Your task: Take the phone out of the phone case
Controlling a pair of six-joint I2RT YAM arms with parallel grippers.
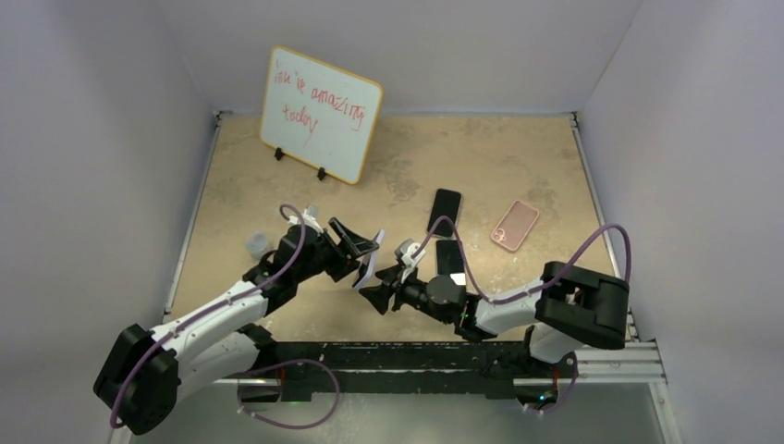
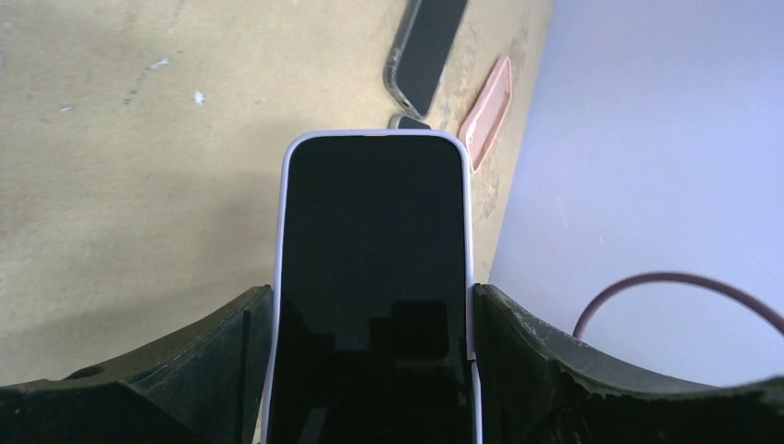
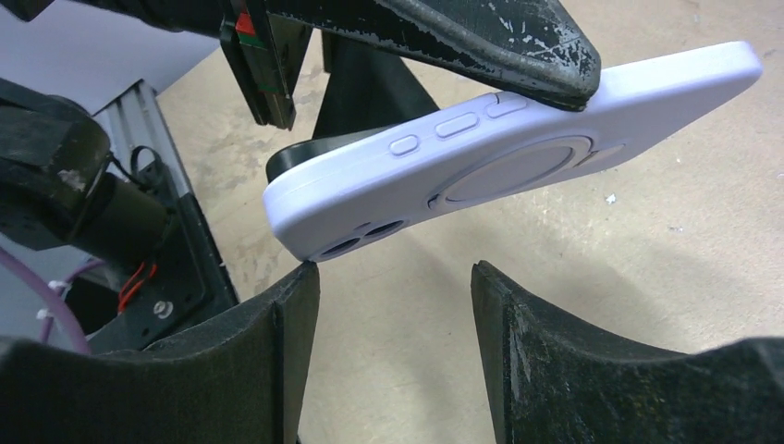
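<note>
The phone [image 2: 374, 240] sits in a lilac case [image 3: 518, 166], held tilted above the table by my left gripper, whose fingers press on both long sides of the case. At the camera end, a dark edge of the phone [image 3: 319, 151] stands out past the case rim, while most of it appears seated in the case. My right gripper is open, its fingertips just below the case's camera end, with nothing between them.
On the table to the right lie a black phone [image 1: 445, 207], another dark phone [image 1: 449, 256] partly behind the right arm, and an empty pink case [image 1: 515, 226]. A whiteboard [image 1: 319, 111] stands at the back left. Bare table lies between.
</note>
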